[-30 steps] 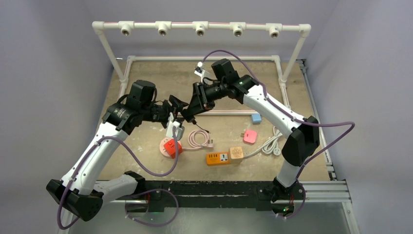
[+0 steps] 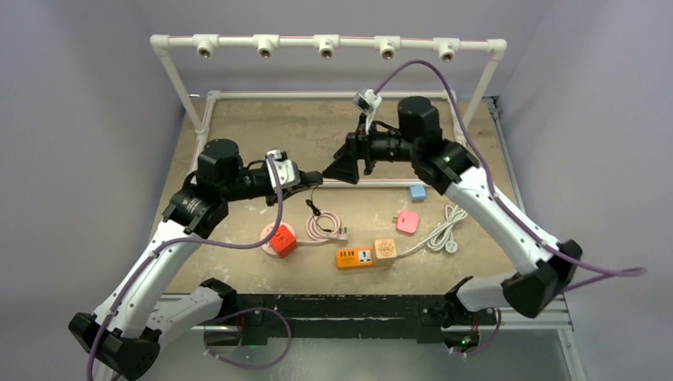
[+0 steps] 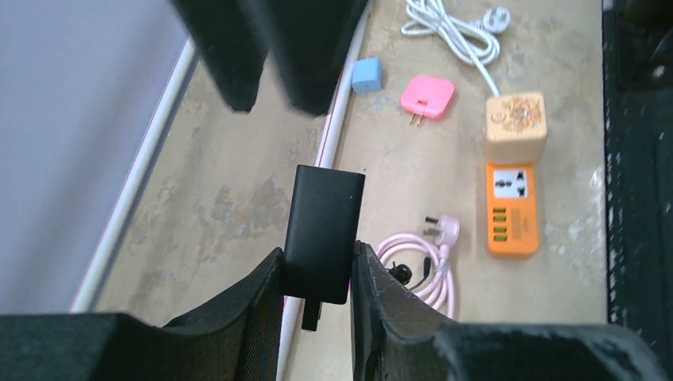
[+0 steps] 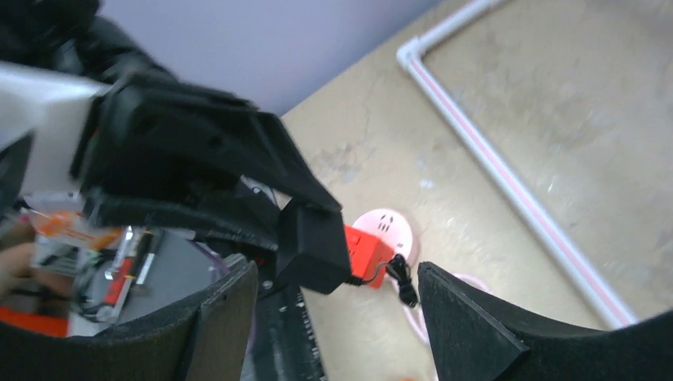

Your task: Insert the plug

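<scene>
A black block-like plug (image 3: 321, 230) with a thin cord is held in mid-air between the fingertips of my left gripper, which is shut on it. In the top view that gripper (image 2: 309, 178) is at the centre. Just right of it, my right gripper (image 2: 337, 171) is raised; in the right wrist view its fingers stand open (image 4: 339, 286) with nothing between them, the black plug a little beyond. Below lie an orange power strip (image 3: 511, 218) with a cube adapter (image 3: 515, 119), and a red adapter (image 2: 282, 240) on a pink round base.
A pink plug (image 2: 406, 222), blue cube (image 2: 417, 193), coiled white cable (image 2: 440, 238) and pink cable (image 2: 321, 222) lie on the board (image 2: 262, 135). White pipes (image 2: 373, 183) cross it, with a raised socket rail (image 2: 357, 44) at the back.
My right gripper has moved right, away from the plug, with the arm swinging outward. My left gripper has turned and shifted slightly, the plug still in it.
</scene>
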